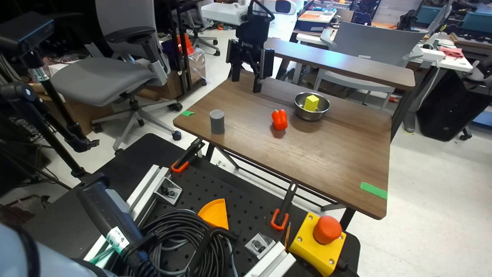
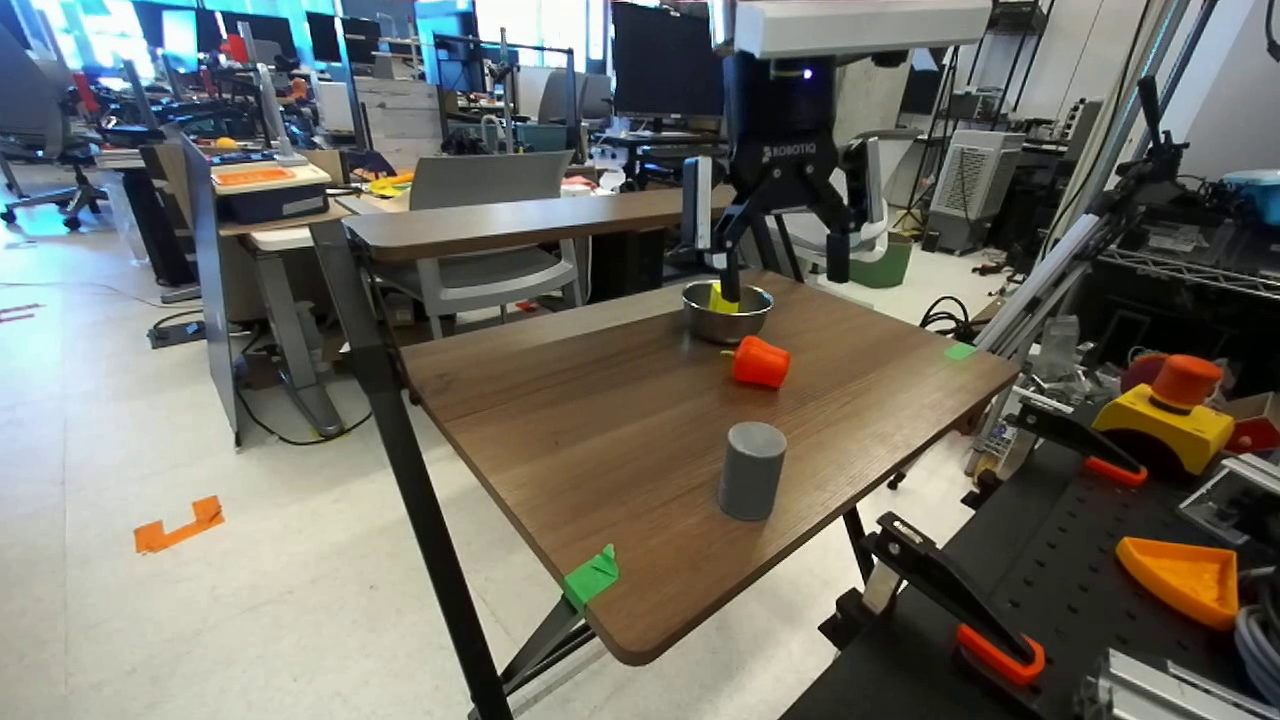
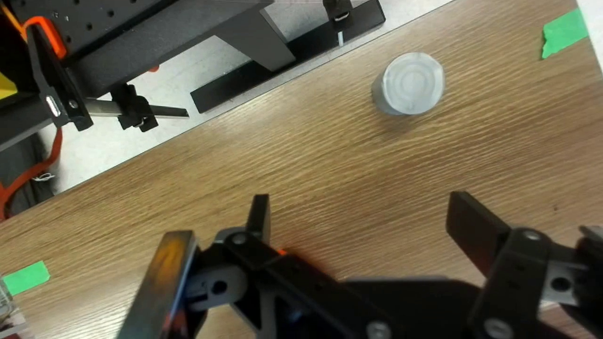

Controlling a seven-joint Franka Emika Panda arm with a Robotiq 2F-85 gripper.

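My gripper point(image 1: 246, 87) is open above the table, with nothing between its fingers; in the wrist view its two fingertips stand wide apart. An orange-red pepper point(image 1: 279, 119) lies on the wooden table point(image 1: 323, 152), clear of the fingers. In the wrist view the gripper's body hides nearly all of it. Behind the pepper, a metal bowl point(image 1: 300, 112) holds a yellow block point(image 1: 311, 103). A grey cylinder point(image 2: 752, 472) stands upright close to the table's edge; its pale top point(image 3: 413, 83) shows in the wrist view.
A raised shelf point(image 1: 341, 62) runs along the table's far side. Two clamps point(image 1: 285, 207) with orange handles sit along the near edge. Green tape point(image 1: 374, 189) marks table corners. The table's near right part is bare.
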